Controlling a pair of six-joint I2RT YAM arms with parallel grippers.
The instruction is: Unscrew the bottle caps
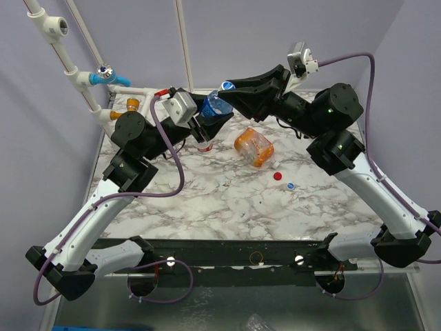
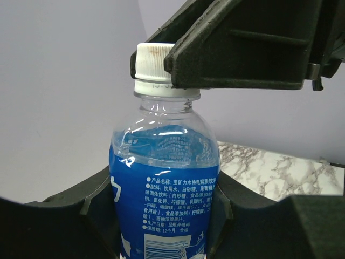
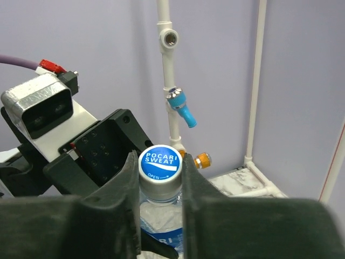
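Observation:
A blue-labelled Pocari Sweat bottle (image 2: pixel 161 199) stands nearly upright in the left wrist view, with my left gripper (image 1: pixel 215 114) shut around its body. Its white cap shows a round blue top (image 3: pixel 160 163) in the right wrist view. The fingers (image 3: pixel 133 181) of my right gripper close in on the cap from both sides and appear to touch it. Seen from above, the two grippers meet over the back of the table. The orange-labelled bottle (image 1: pixel 255 147) lies on its side on the marble surface below them.
A red cap (image 1: pixel 278 176) and a blue-topped cap (image 1: pixel 290 186) rest on the table right of centre. White pipes with a blue tap (image 1: pixel 110 78) stand at the back left. The front middle of the table is clear.

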